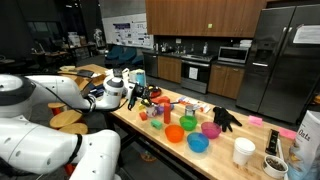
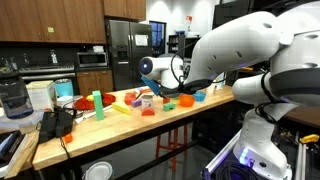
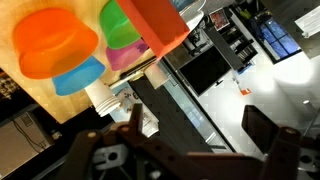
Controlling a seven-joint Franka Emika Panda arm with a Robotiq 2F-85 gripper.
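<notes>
My gripper shows at the lower edge of the wrist view, its two dark fingers wide apart with nothing visible between them. In exterior view 1 the gripper (image 1: 142, 94) hangs above the left part of the table, small and dark. A red upright object (image 1: 167, 114) stands on the table to its right, and a red shape (image 3: 158, 22) rises at the top of the wrist view. Bowls in orange (image 1: 173, 134), blue (image 1: 198, 143), green (image 1: 188, 123) and pink (image 1: 210, 130) are grouped farther right. Whether the gripper touches anything cannot be made out.
A black glove (image 1: 226, 119), a white cup (image 1: 243, 151) and a can (image 1: 275, 166) occupy the table's right end. Small coloured pieces lie below the gripper. In exterior view 2 a green object (image 2: 97, 101) and a power tool (image 2: 56, 124) sit near the left end.
</notes>
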